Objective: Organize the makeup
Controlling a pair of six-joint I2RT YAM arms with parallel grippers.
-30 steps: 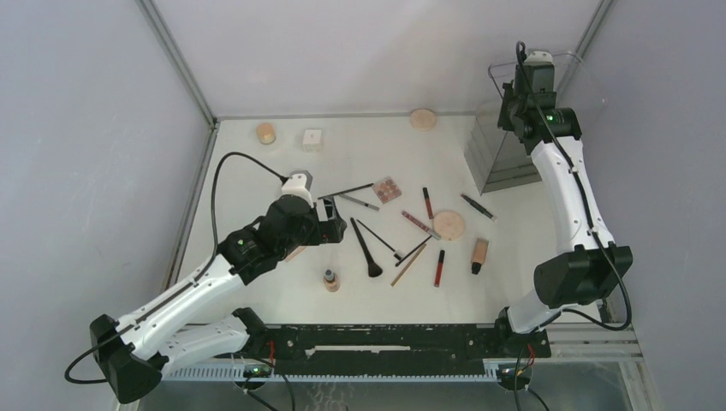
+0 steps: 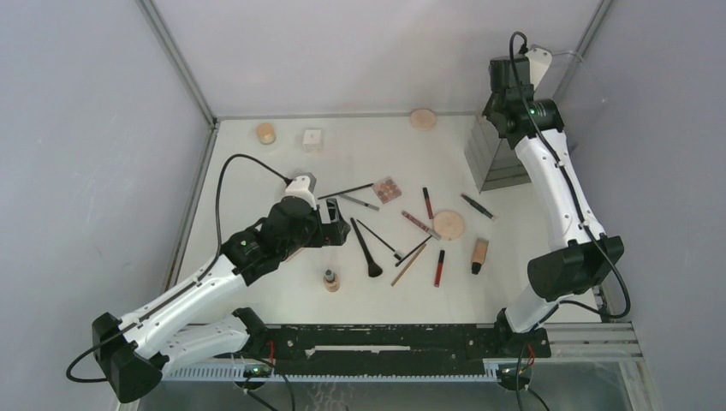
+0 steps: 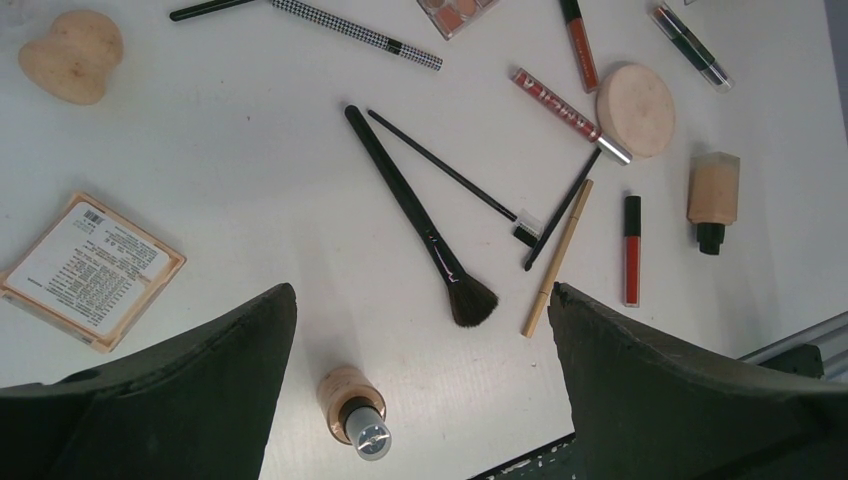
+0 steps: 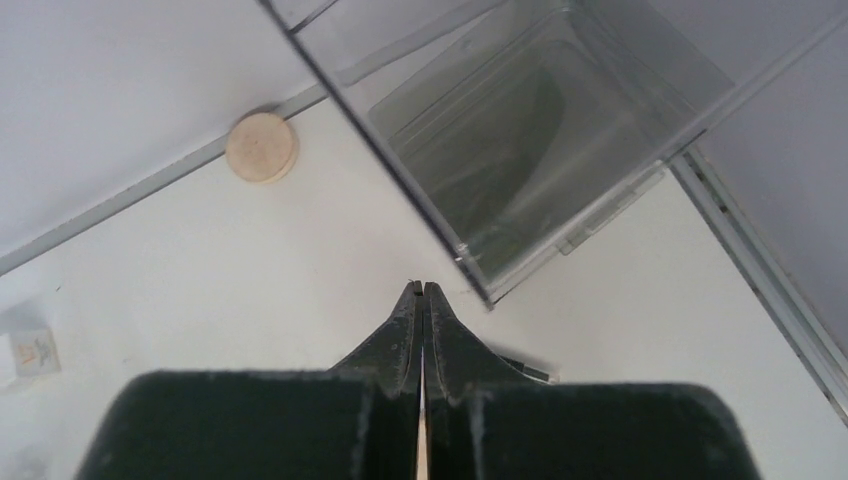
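Note:
Makeup lies spread over the white table: a large brush (image 3: 420, 220), an eyeshadow palette (image 2: 387, 189), a red lip gloss (image 3: 632, 255), a foundation tube (image 3: 713, 192), a bottle (image 3: 350, 405), a round compact (image 3: 636, 108) and several pencils. My left gripper hangs open over the middle-left, nothing between its fingers. My right gripper is shut, nothing showing between its fingers, high at the clear acrylic organizer (image 2: 484, 167) at the back right, just past its near-left rim in the right wrist view.
A round puff (image 2: 422, 118), a white box (image 2: 312, 139) and a small jar (image 2: 265, 134) stand along the back. Free table lies left of the organizer. Walls close in the back and both sides.
My right arm has swung left at the top of the organizer, away from the right wall. The left arm has shifted very slightly; the items on the table look unchanged.

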